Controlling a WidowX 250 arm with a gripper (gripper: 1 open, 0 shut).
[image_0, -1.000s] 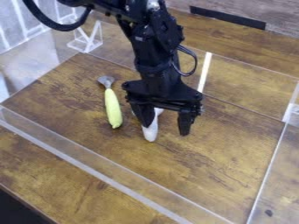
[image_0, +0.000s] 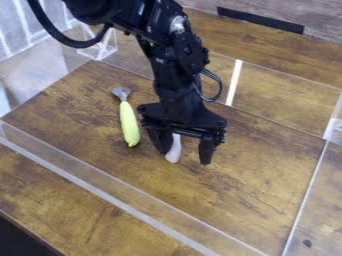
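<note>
My black gripper (image_0: 185, 148) hangs low over the wooden table (image_0: 261, 195), open, with one finger on each side. A small pale, elongated object (image_0: 173, 151) is at the left finger, partly hidden by the gripper; I cannot tell whether they touch. Left of the gripper lies a long pale yellow-green object (image_0: 128, 124), like a corn cob or squash, with a small grey utensil head (image_0: 120, 93) just beyond its upper end.
The table to the right and in front is bare. Clear plastic edging (image_0: 80, 162) runs along the left front and down the right side. A thin white strip (image_0: 235, 80) lies behind the gripper.
The arm and gripper have shifted very slightly to the left. The objects on the table look unmoved.
</note>
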